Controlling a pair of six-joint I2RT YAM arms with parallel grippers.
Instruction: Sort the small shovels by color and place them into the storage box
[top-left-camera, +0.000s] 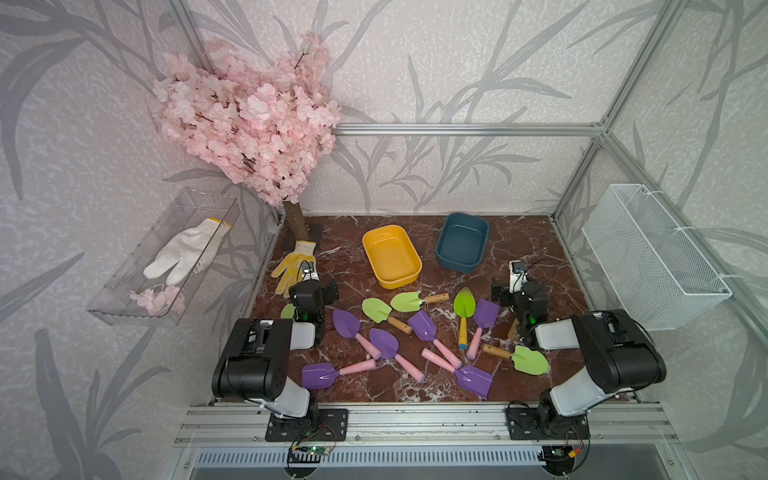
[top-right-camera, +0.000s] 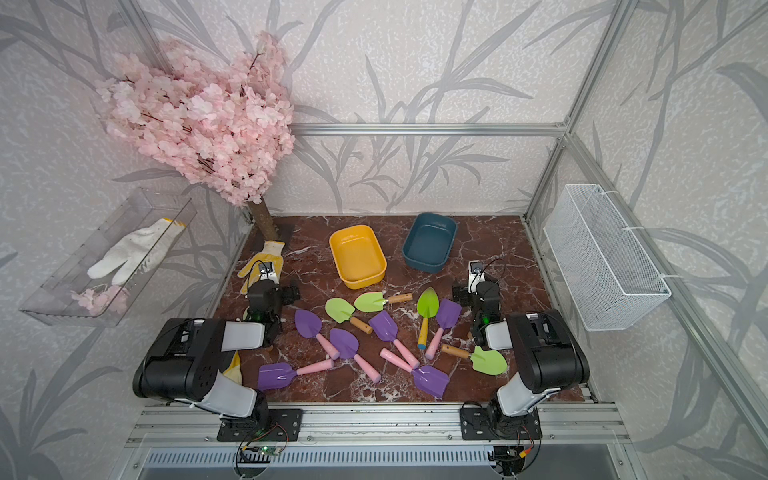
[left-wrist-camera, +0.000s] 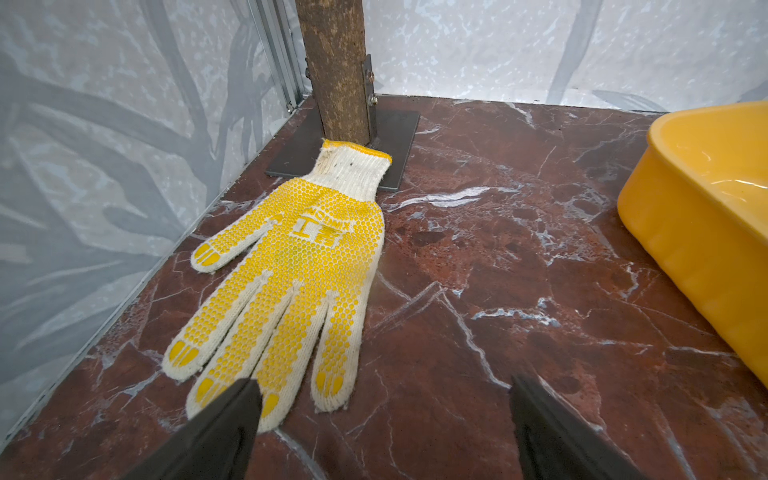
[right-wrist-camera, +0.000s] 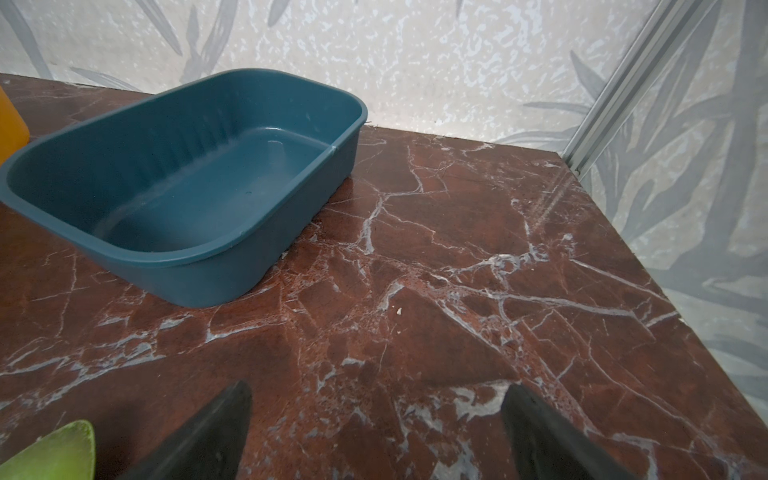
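Observation:
Several purple shovels with pink handles, one of them a purple shovel at the front, lie scattered over the marble table. Among them are several green shovels, such as a green shovel with a wooden handle and a green shovel with a yellow-blue handle. An empty yellow box and an empty dark teal box stand behind them. My left gripper is open over bare table near a glove. Over on the right, my right gripper is open too, with nothing between its fingers. Each arm partly covers a shovel.
A yellow-dotted glove lies by the trunk of a pink blossom tree at the back left. A clear basket with gloves hangs on the left wall, a white mesh basket on the right. Bare table lies right of the teal box.

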